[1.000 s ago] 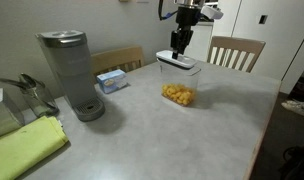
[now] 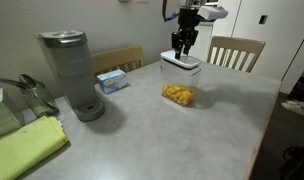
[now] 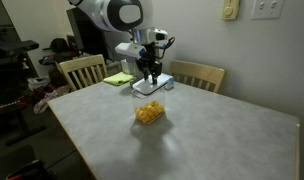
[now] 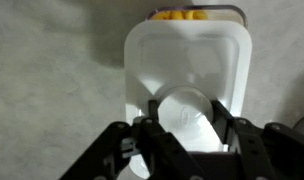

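A white rectangular lid (image 2: 180, 61) with a round knob (image 4: 187, 115) hangs level in my gripper (image 2: 179, 51), whose fingers are shut around the knob. Below and slightly nearer in exterior view 1 is a clear container holding orange-yellow pieces (image 2: 178, 95). Exterior view 2 shows the lid (image 3: 150, 87) above those pieces (image 3: 149, 113) too. In the wrist view the lid covers most of the container; only a strip of orange contents (image 4: 182, 15) shows past its top edge. The clear walls are hard to make out.
A tall grey dispenser (image 2: 72, 75) and a blue-white box (image 2: 112, 81) stand to the left in exterior view 1. A yellow-green cloth (image 2: 24, 148) lies at the near left. Wooden chairs (image 2: 235, 50) line the far side. Much of the tabletop (image 2: 152, 145) is bare.
The gripper and lid have shifted slightly to the right in exterior view 1, staying at about the same height in the picture. The orange-yellow pieces remain in place.
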